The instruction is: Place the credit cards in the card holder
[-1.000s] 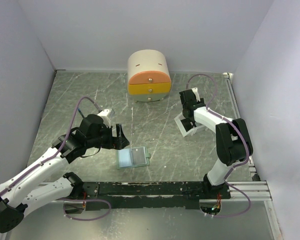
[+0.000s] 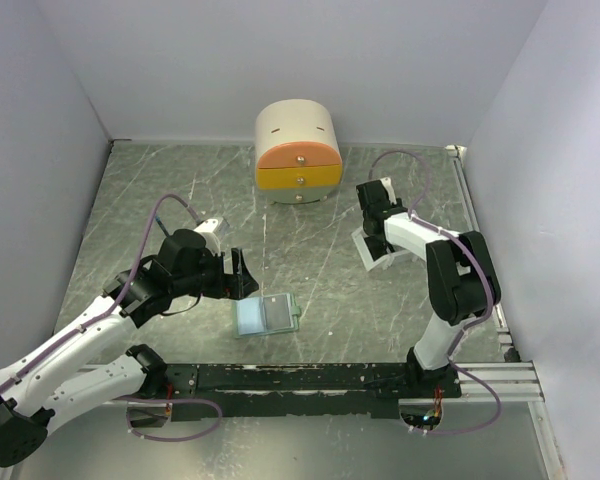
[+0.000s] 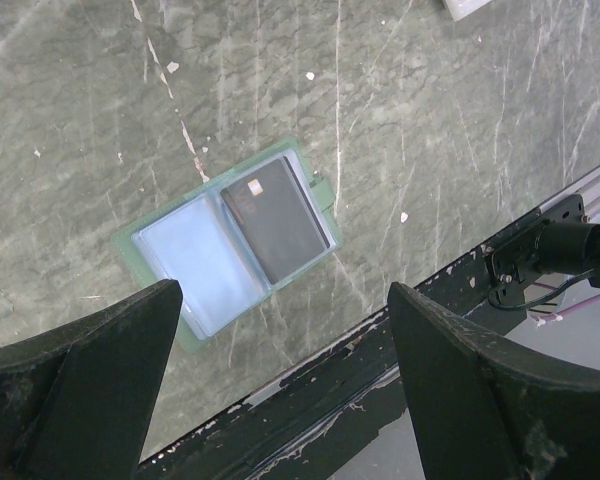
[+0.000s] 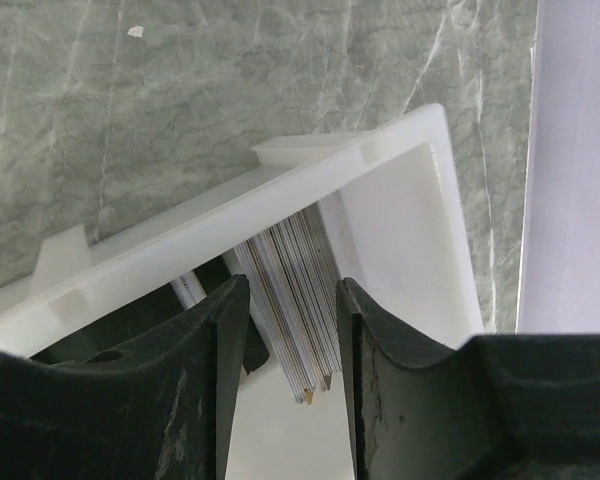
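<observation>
A light green card holder with pale blue and grey inner panels lies at the front middle; the left wrist view shows it below my open left gripper. On the right, a white plastic tray holds a stack of thin cards, seen edge-on. My right gripper is at that stack, fingers apart on either side of its near part, not visibly closed on it. In the top view the right arm hides much of the tray.
A cream cabinet with orange and yellow drawers stands at the back middle. The marble table is clear between the tray and the holder. Walls bound the table at both sides.
My right gripper and wrist have shifted slightly down and to the left over the tray. The left arm has not visibly moved.
</observation>
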